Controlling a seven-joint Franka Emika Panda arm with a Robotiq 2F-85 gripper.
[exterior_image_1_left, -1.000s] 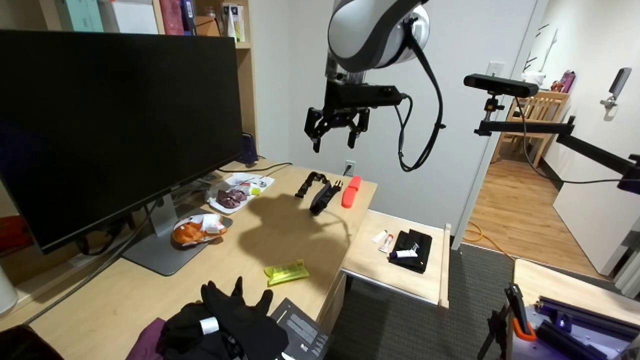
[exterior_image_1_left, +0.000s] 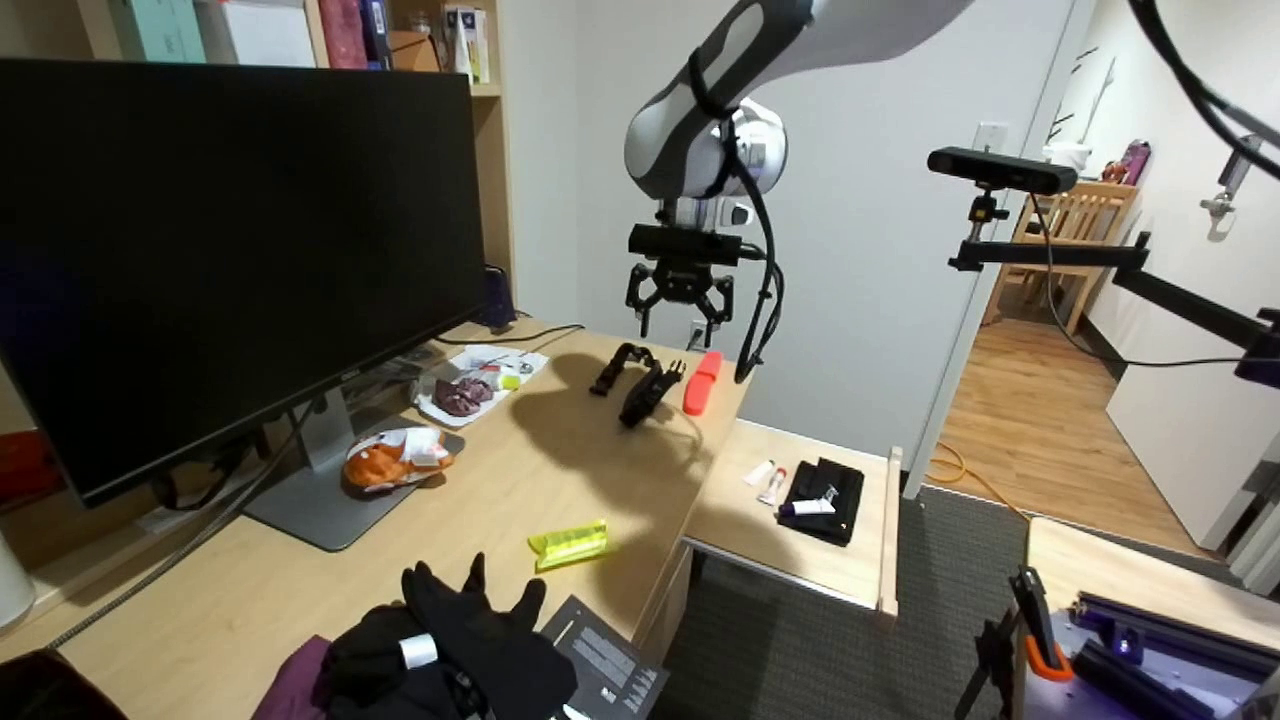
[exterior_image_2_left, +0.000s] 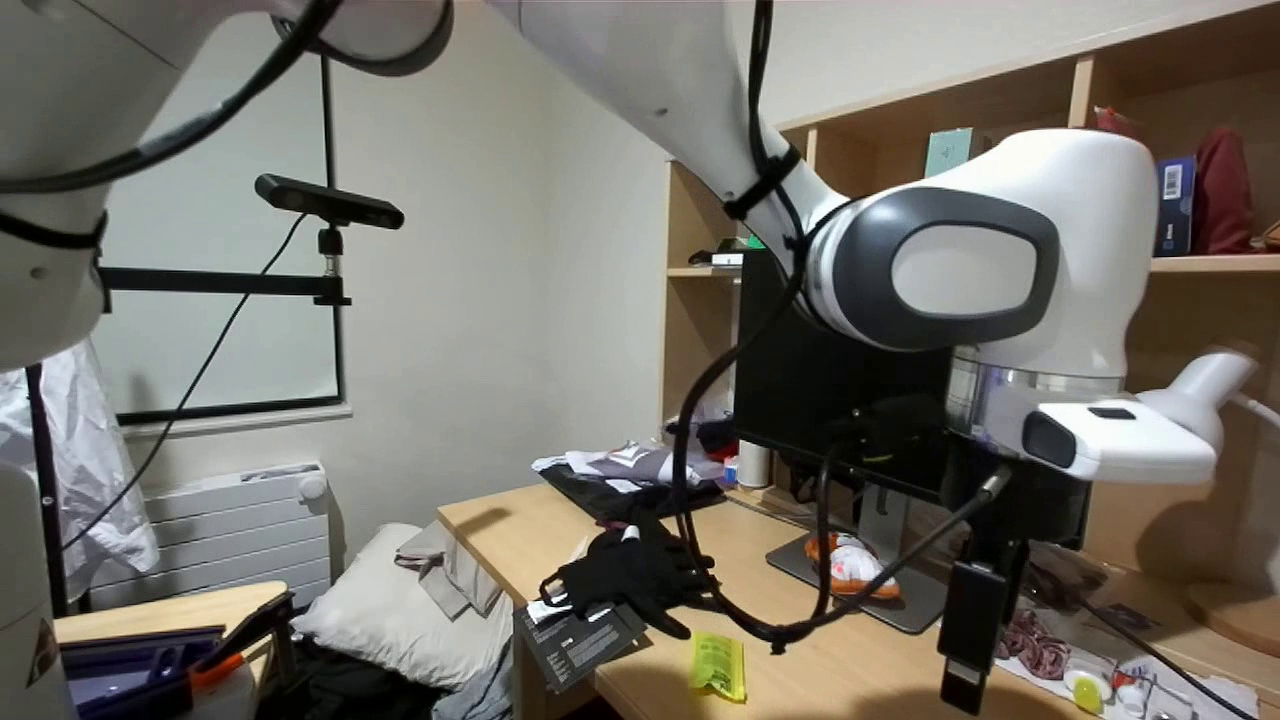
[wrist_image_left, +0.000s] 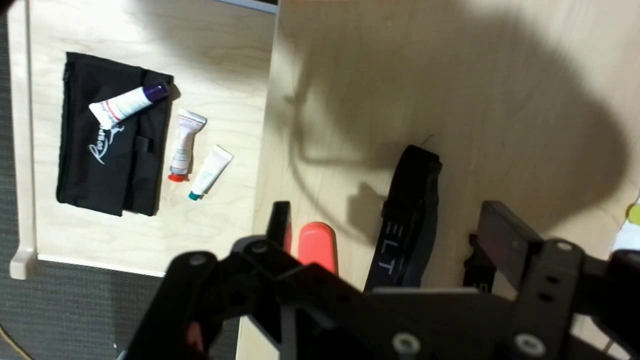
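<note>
My gripper (exterior_image_1_left: 679, 330) hangs open above the far right corner of the desk, nothing between its fingers. Below it on the desktop lie a black strap with a buckle (exterior_image_1_left: 651, 392) and a red, elongated item (exterior_image_1_left: 703, 384). Seen from the wrist, the black strap (wrist_image_left: 403, 225) runs between the two spread fingers, lower down on the desk. The red item (wrist_image_left: 317, 245) shows beside the left finger, partly hidden by the gripper. In exterior view 2 a finger (exterior_image_2_left: 974, 624) points down at the right; the strap is not visible there.
On a lower wooden surface beside the desk are a black pouch (wrist_image_left: 108, 168) and several small tubes (wrist_image_left: 209, 172). A monitor (exterior_image_1_left: 240, 264) stands along the desk's left. A yellow packet (exterior_image_1_left: 569, 545) and black gloves (exterior_image_1_left: 480, 624) lie nearer; mid-desk is mostly clear.
The gripper has come lower and turned, and now hangs closer over the black strap and red item. Its shadow has shifted too. Objects on the desk look unmoved.
</note>
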